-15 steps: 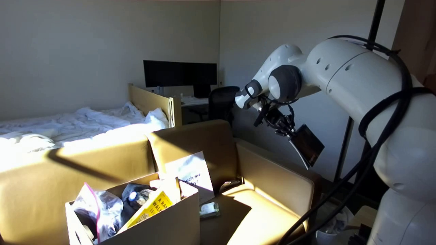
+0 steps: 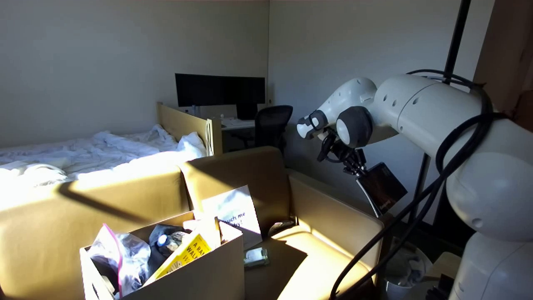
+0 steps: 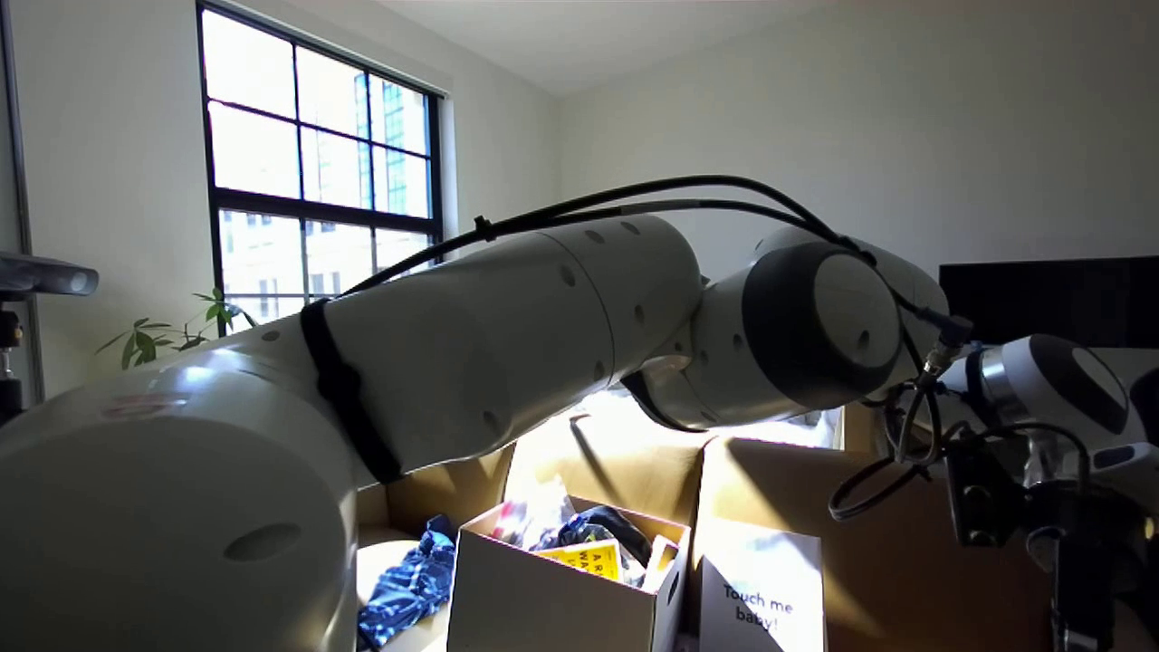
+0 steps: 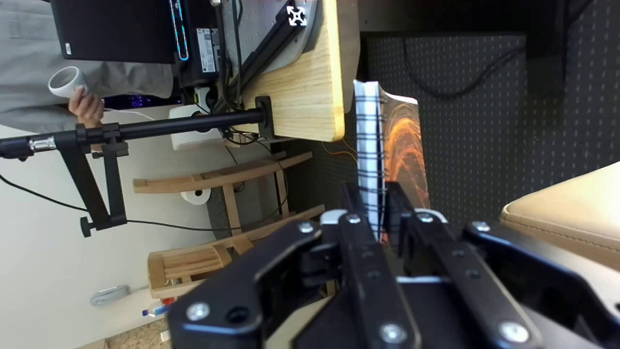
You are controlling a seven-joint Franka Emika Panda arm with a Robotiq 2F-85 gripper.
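Observation:
A thin notebook with a dark cover (image 2: 383,186) is held in the air past the sofa's right armrest, tilted, by my gripper (image 2: 360,171). In the wrist view the notebook's orange-swirled cover (image 4: 404,148) and pale page edges show, and my gripper is shut on its near end. One finger (image 4: 352,200) presses each side. Exterior view 2 has the dark wrist hardware (image 3: 983,494) at the right edge; the notebook cannot be made out there.
A white box (image 2: 200,272) stuffed with bags and a yellow book (image 2: 187,255) stands on the tan sofa (image 2: 115,200), beside a "Touch me baby!" sign (image 2: 232,212). Past the armrest (image 2: 344,210) is a white bin (image 2: 399,290). A wooden desk edge (image 4: 334,75) lies near the notebook in the wrist view.
My arm has sunk lower, and the gripper with the notebook has shifted slightly right and down in exterior view 1. The box and sofa items have stayed put.

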